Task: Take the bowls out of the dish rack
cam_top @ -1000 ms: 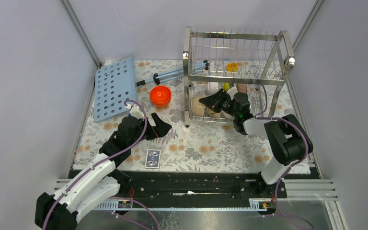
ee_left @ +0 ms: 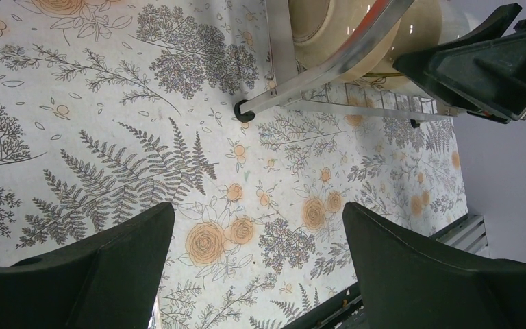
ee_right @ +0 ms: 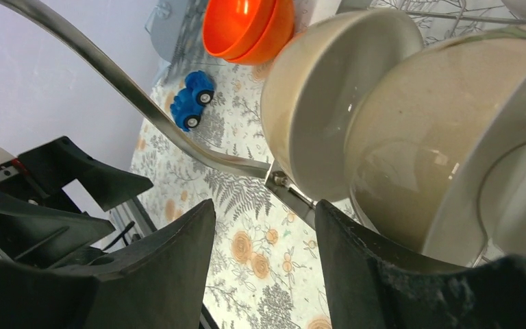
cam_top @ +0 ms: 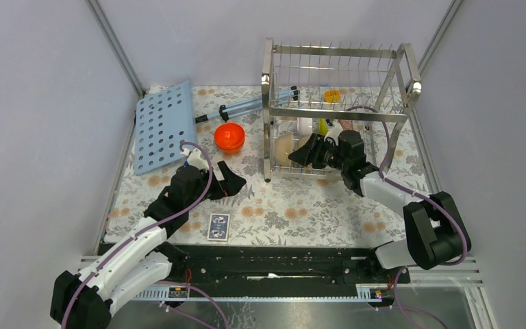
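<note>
Beige bowls stand on edge in the lower level of the metal dish rack [cam_top: 342, 51]. In the right wrist view, the farther bowl [ee_right: 342, 103] is at the rack's left end. A second bowl [ee_right: 445, 137] is just right of it, close by the right finger [ee_right: 356, 253]. My right gripper is part open at the rack's front, with tablecloth, the rack's corner and the bowl's edge showing between its fingers. Stacked orange bowls [cam_top: 229, 137] rest on the table left of the rack. Left of the rack's front corner, my left gripper [cam_top: 231, 181] is open and empty.
A blue perforated board [cam_top: 164, 127] lies at the left, and a folded blue tripod [cam_top: 246, 106] at the back. A card pack [cam_top: 218, 227] sits near the front edge. The rack's upper level looks empty; the table's front middle is clear.
My right gripper's fingers have spread and drawn back slightly to the right and down. The end bowl, tilted a moment ago, now stands differently in the rack. The left arm is almost still.
</note>
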